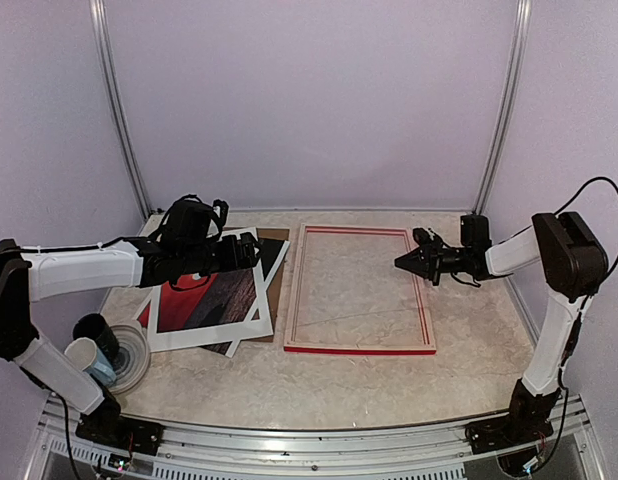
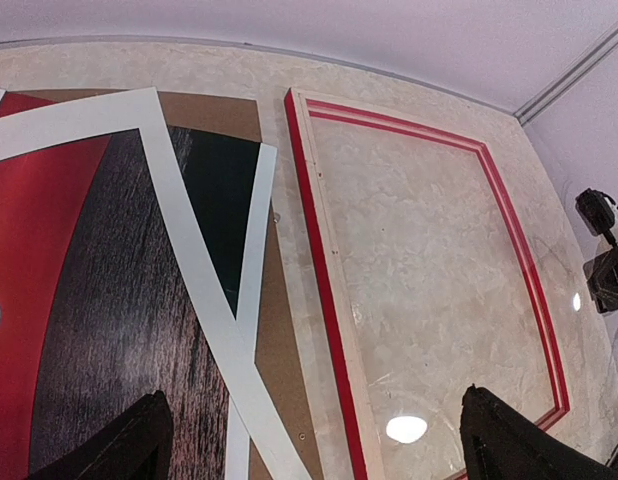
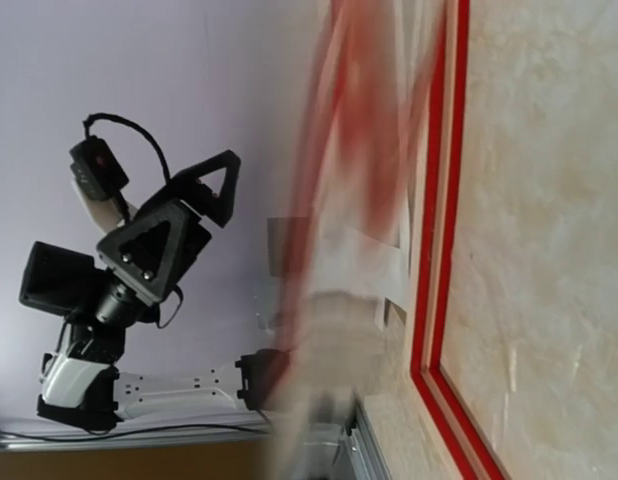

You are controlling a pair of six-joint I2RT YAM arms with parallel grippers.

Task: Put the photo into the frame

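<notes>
A photo with a white border (image 1: 209, 333) lies at the left, red and dark in the middle, on top of other prints. Above its right part my left gripper (image 1: 251, 250) stands open, with nothing between its fingers; in the left wrist view its dark fingertips (image 2: 499, 440) are wide apart. The empty red-edged frame (image 1: 359, 350) lies flat in the middle of the table. Over the frame's right side is my right gripper (image 1: 401, 264), shut, with nothing seen between its fingers. A blurred red band crosses the right wrist view, and the right fingers cannot be made out there.
Beneath the photo lie a second white-edged print (image 2: 251, 270) and a brown board (image 2: 274, 340). A dark cup (image 1: 96, 335), a light blue cup (image 1: 89, 358) and stacked plates (image 1: 135, 358) stand at the front left. The table's front is otherwise clear.
</notes>
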